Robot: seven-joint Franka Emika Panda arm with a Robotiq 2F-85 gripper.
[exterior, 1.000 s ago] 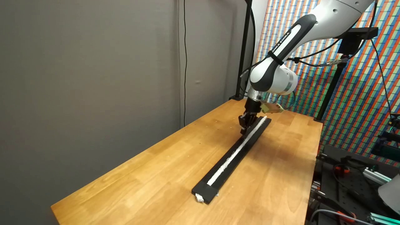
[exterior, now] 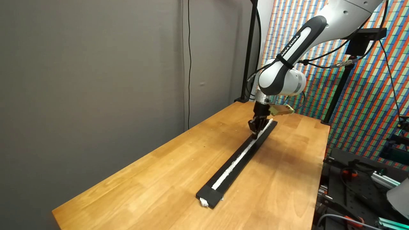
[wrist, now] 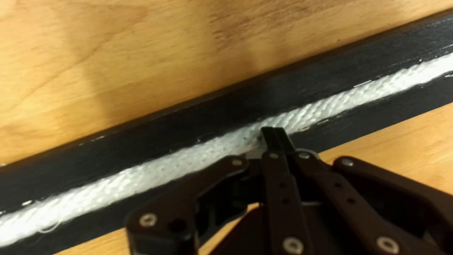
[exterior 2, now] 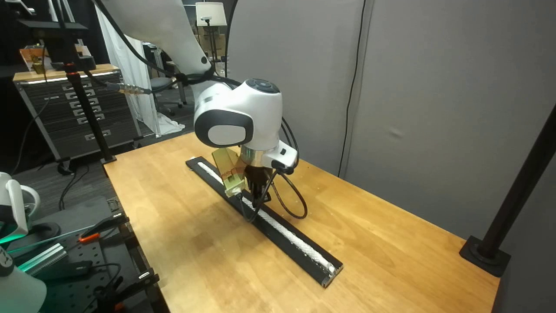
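A long black channel (exterior: 205,188) lies diagonally on the wooden table, a white braided rope (exterior: 236,162) running along its groove. In the wrist view my gripper is shut, its two fingers side by side with no gap and nothing showing between them. The fingertips are at the lower edge of the white rope (wrist: 361,98), over the channel; whether they press on it cannot be told. From the other side, my gripper (exterior 2: 259,202) stands over the middle stretch of the black channel (exterior 2: 292,254), partly hidden by a cable.
Wide bare table (exterior: 153,184) surrounds the channel on both sides. A black post (exterior 2: 490,248) stands at one table corner. A grey wall screen (exterior: 126,76) runs along the far edge. Cables hang in loops from my wrist.
My gripper has shifted a little to the right in exterior view 1, from the channel's left edge to over the rope. The channel and rope look unmoved.
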